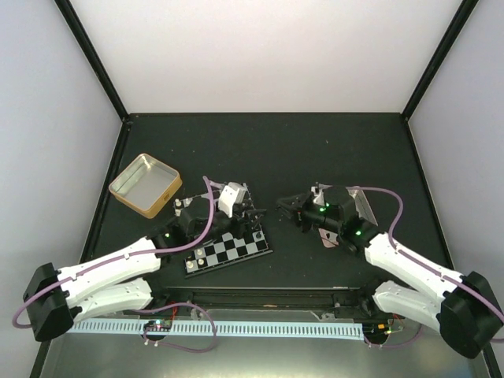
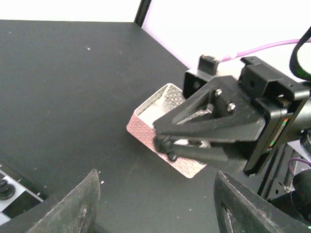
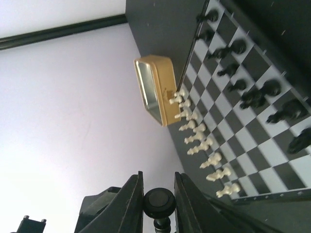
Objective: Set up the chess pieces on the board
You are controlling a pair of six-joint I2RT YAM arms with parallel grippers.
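The chessboard (image 1: pixel 236 250) holds white pieces (image 3: pixel 206 143) along one side and black pieces (image 3: pixel 291 109) along another. My left gripper (image 1: pixel 250 214) hangs over the board; its fingers show apart and empty in the left wrist view. My right gripper (image 1: pixel 285 206), between board and pink box, has a black piece (image 3: pixel 159 206) between its fingertips, seen end-on in the right wrist view. The pink box (image 2: pixel 182 160) lies at the right, partly hidden behind the right gripper.
A gold box (image 1: pixel 157 197), empty, stands at the back left. The table's back middle (image 1: pixel 264 146) is clear.
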